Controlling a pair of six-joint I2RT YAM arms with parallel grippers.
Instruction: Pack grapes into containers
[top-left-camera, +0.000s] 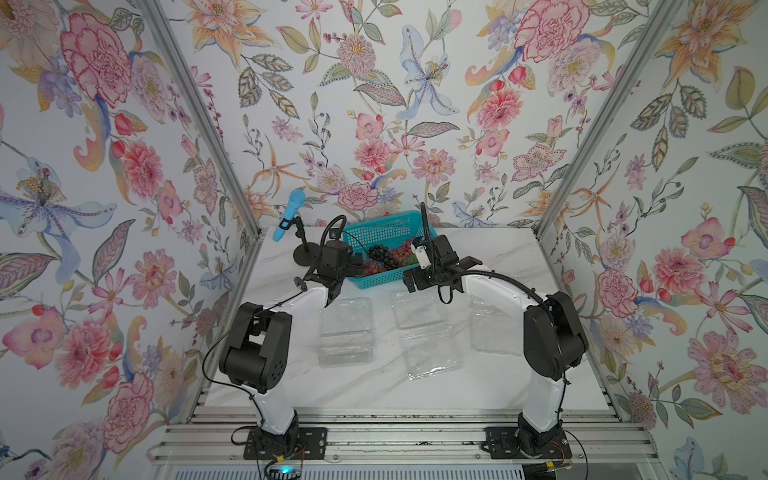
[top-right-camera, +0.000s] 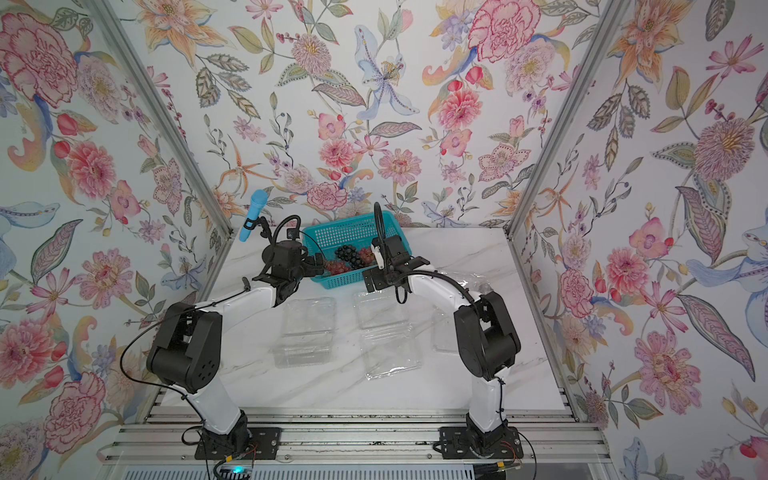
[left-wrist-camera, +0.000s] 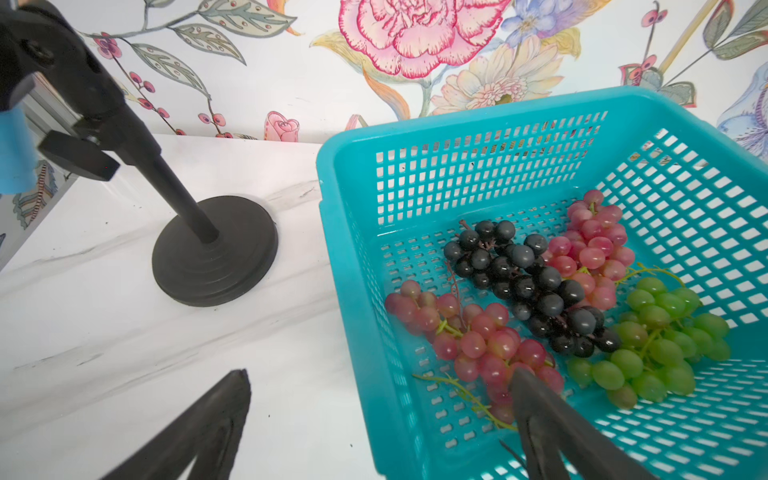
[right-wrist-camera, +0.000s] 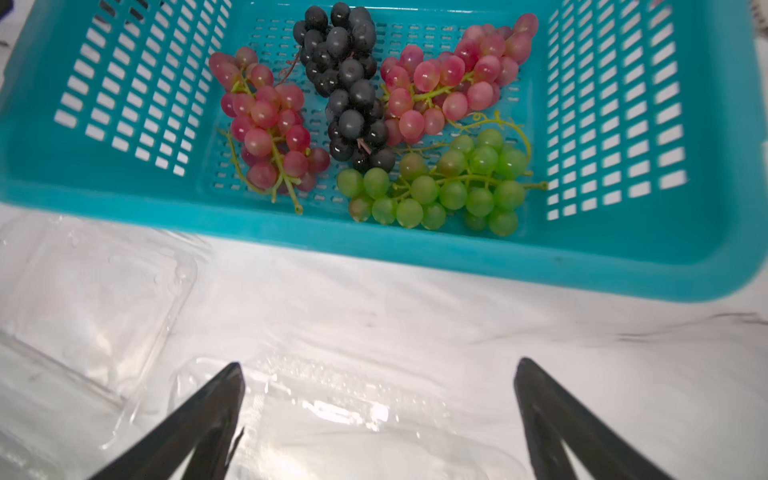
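Note:
Inside a teal basket (top-left-camera: 386, 232) lie two pink bunches, one at the left (left-wrist-camera: 480, 340) and one at the back right (left-wrist-camera: 592, 244), a black bunch (left-wrist-camera: 528, 280) between them, and a green bunch (right-wrist-camera: 448, 192) near the front wall. My left gripper is open over the basket's left wall, with no grapes between its fingers. In front of the basket's near rim, my right gripper hangs open and empty above the table. Clear plastic containers lie opened on the table: one at the left (top-left-camera: 347, 316), one in the middle (top-left-camera: 432, 357), one at the right (top-left-camera: 494, 332).
A black stand (left-wrist-camera: 214, 252) carrying a blue device (top-left-camera: 289, 214) stands close to the basket's left side. The marble table is bare at the back right and along its front edge. The patterned wall rises behind the basket.

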